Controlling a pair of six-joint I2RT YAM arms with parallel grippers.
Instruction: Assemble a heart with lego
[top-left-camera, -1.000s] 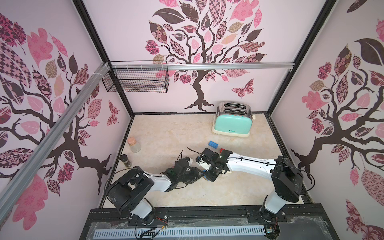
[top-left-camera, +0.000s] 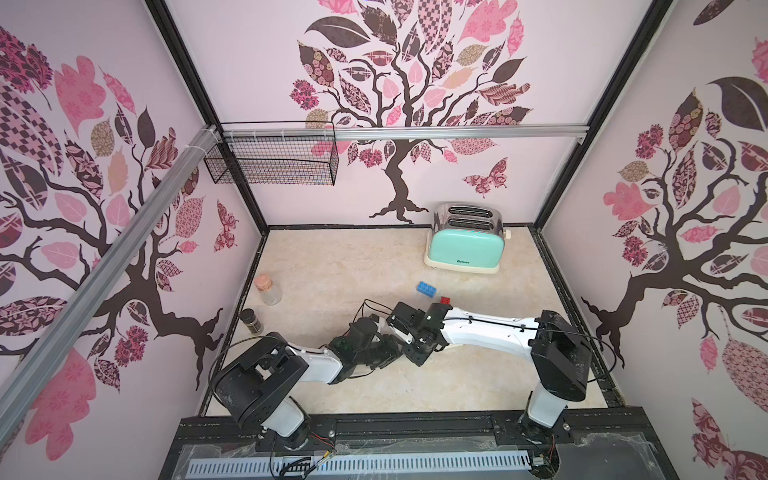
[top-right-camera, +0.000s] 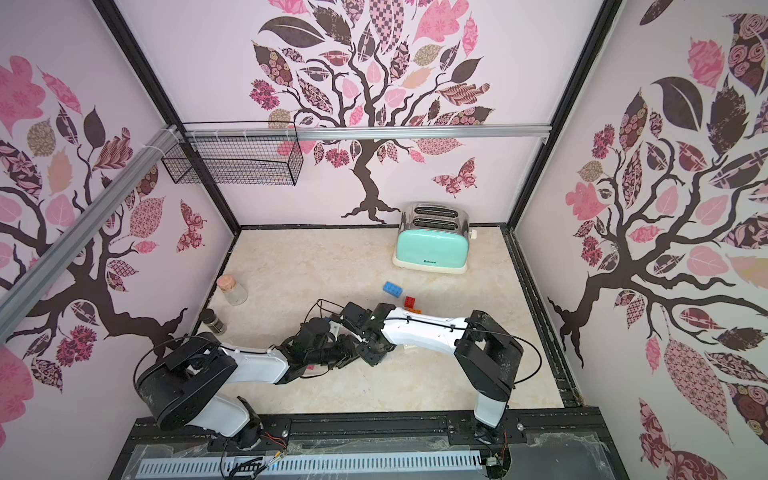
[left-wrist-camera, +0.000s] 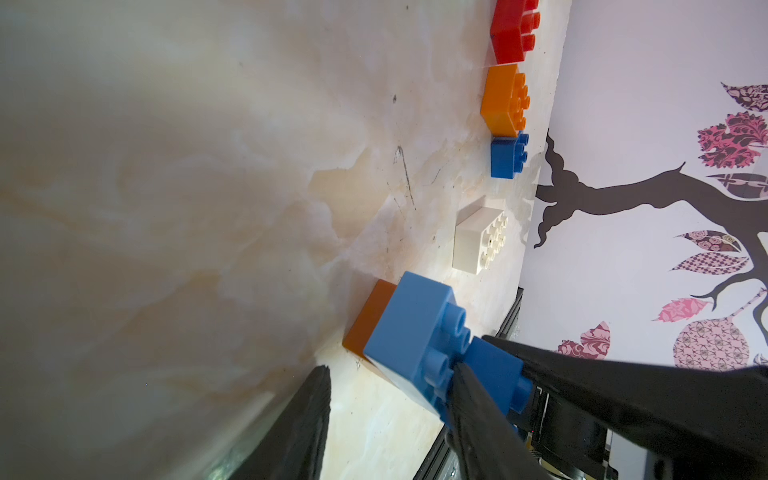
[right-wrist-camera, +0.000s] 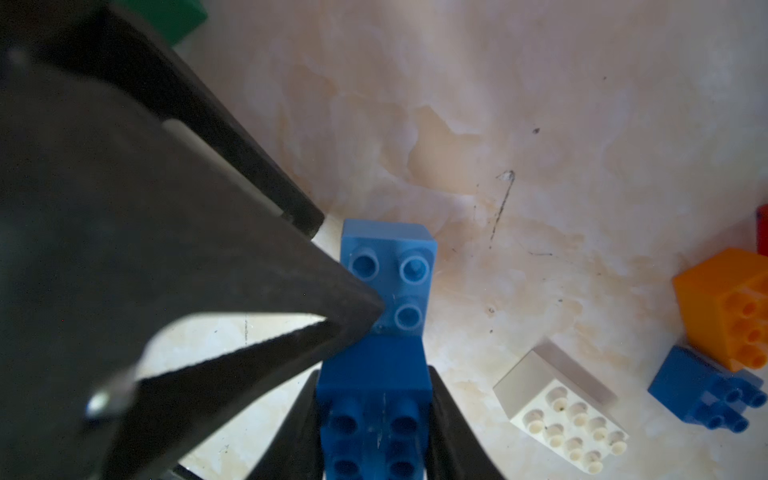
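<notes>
Both grippers meet low over the table's front middle. In the left wrist view a light blue brick (left-wrist-camera: 408, 324) sits beside or on a brown-orange piece (left-wrist-camera: 366, 312), against a darker blue brick (left-wrist-camera: 492, 372). The right wrist view shows the light blue brick (right-wrist-camera: 388, 240) end to end with the dark blue brick (right-wrist-camera: 372, 364). My left gripper (top-left-camera: 389, 349) and my right gripper (top-left-camera: 409, 349) are shut on these blue bricks; which fingers hold which brick is partly hidden.
Loose white (right-wrist-camera: 552, 408), orange (right-wrist-camera: 712, 312), blue (right-wrist-camera: 688, 384) and red (left-wrist-camera: 508, 28) bricks lie nearby. Another blue brick (top-left-camera: 426, 288) lies before the toaster (top-left-camera: 464, 244). Two jars (top-left-camera: 269, 292) stand at left. The back left table is clear.
My right arm has moved a little to the left, towards my left gripper. The left arm looks unchanged.
</notes>
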